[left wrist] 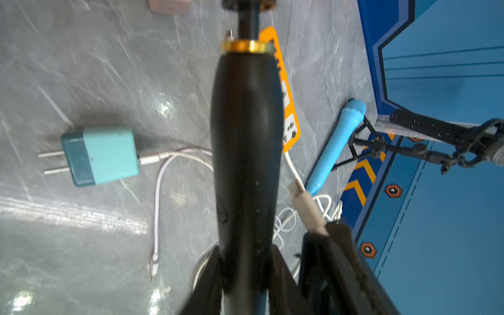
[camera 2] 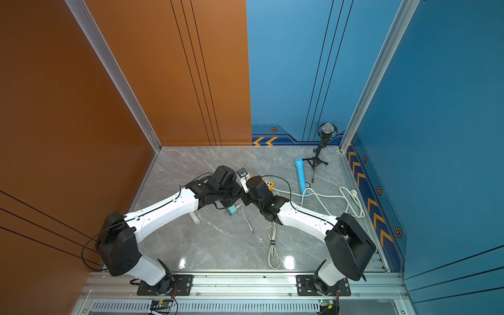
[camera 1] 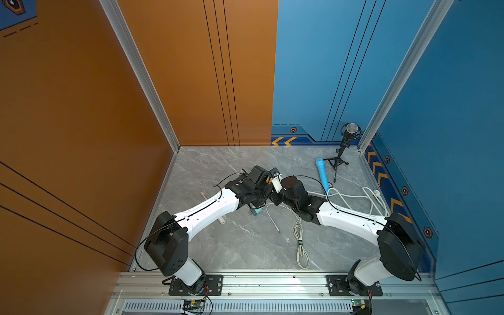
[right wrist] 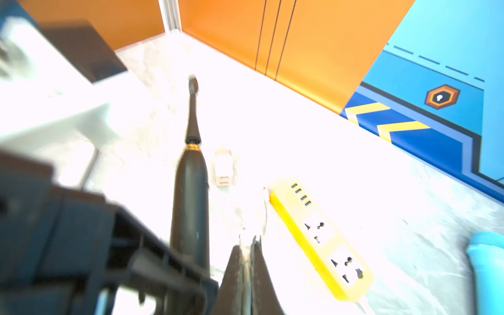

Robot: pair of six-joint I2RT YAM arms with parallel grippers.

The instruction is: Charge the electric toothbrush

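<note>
A black electric toothbrush (left wrist: pixel 246 136) with a gold ring stands out in both wrist views. My left gripper is shut on its body. Beside it, my right gripper is shut; whether something thin lies between its fingertips is unclear. A teal charger (left wrist: pixel 105 155) with a white cable attached lies on the table, the cable's free connector (left wrist: pixel 154 265) below it. The yellow power strip (right wrist: pixel 320 236) lies beyond the grippers. In the top views both grippers meet over the middle of the table, largely hidden by their wrists.
A blue microphone (camera 1: pixel 321 173), a black tripod stand (camera 1: pixel 341 149) and white cables (camera 1: pixel 357 196) occupy the right side. A coiled cable (camera 2: pixel 273 246) lies at the front middle. The front left and back left of the grey table are mostly clear.
</note>
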